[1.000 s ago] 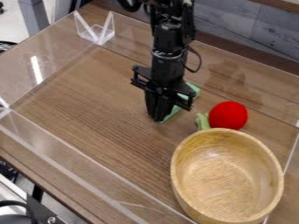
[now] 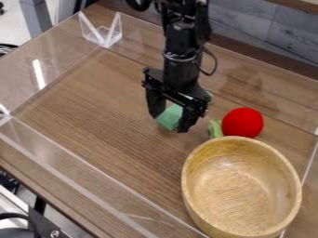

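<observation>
My black gripper (image 2: pixel 176 104) is in the centre of the camera view, low over the wooden table (image 2: pixel 87 130), with its fingers open around a small green object (image 2: pixel 172 117). Part of that object is hidden behind the fingers. Whether the fingers touch it I cannot tell.
A red round object (image 2: pixel 245 122) lies to the right, with a thin green item (image 2: pixel 215 130) beside it. A large yellow bowl (image 2: pixel 241 186) fills the lower right. A clear plastic holder (image 2: pixel 99 28) stands at the back left. The left of the table is otherwise clear.
The fingers have moved apart around the green object, which now shows between them more than to their right.
</observation>
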